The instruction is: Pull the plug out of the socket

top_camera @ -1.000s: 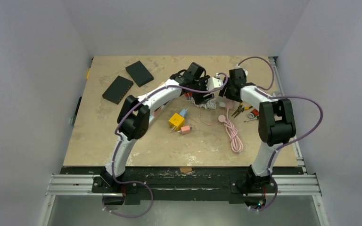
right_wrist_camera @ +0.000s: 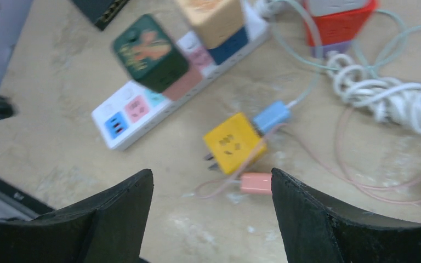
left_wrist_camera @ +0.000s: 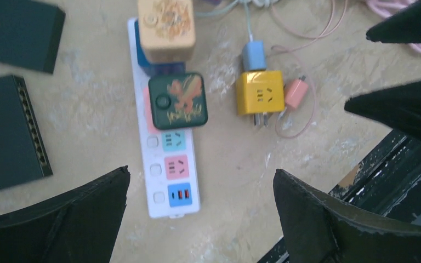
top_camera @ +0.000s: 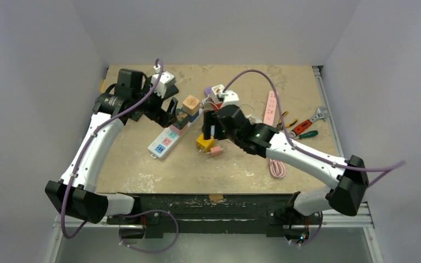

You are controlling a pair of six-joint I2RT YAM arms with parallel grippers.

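Note:
A white power strip (left_wrist_camera: pixel 158 204) with coloured sockets lies on the table. On it stand a dark green cube plug (left_wrist_camera: pixel 177 101) above a pink base and a wooden-looking cube (left_wrist_camera: pixel 167 27) above a blue one. A yellow cube plug (left_wrist_camera: pixel 260 93), its prongs bare, lies apart on the table beside a small pink plug (left_wrist_camera: pixel 295 93). Over the strip's area my left gripper is open, nothing between its fingers. High above the yellow plug, my right gripper has its fingers apart and empty. Both hover clear of the objects.
Black boxes (left_wrist_camera: pixel 5 134) lie left of the strip. A white cable bundle (right_wrist_camera: pixel 383 93) and thin pink cords spread behind the yellow plug. A pink strip (top_camera: pixel 271 107), pliers, a wrench (top_camera: pixel 311 121) and a screwdriver (top_camera: pixel 307 135) lie at right. The front table is clear.
My left arm has swung left from the cable bundle to the white strip. My right arm has moved left from the pink strip to above the yellow plug's area.

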